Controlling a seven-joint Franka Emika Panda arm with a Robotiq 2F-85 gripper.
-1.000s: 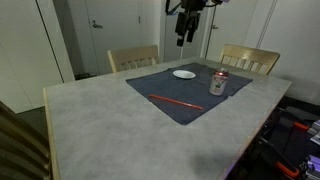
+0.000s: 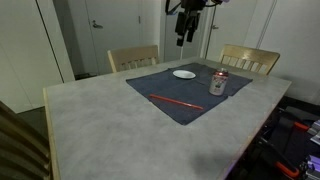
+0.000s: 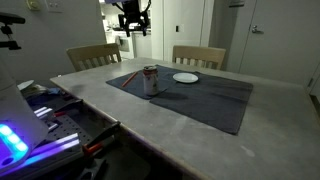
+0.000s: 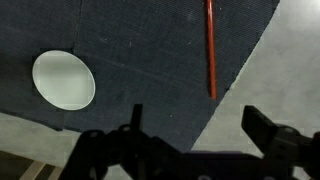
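High over the far part of the table, my gripper hangs clear of everything. In the wrist view the gripper is open, its fingers wide apart and dark cloth and parts of the pale tabletop below. A thin red stick lies on the dark cloth mat, toward the right of that view. The white oval plate rests on the mat to the left. A can stands upright on the mat at the right in exterior view 1; the wrist view does not include it.
The pale table is bare on its left half in exterior view 1. Wooden chairs stand along its edges. Part of the robot's mount shows at the left in exterior view 2.
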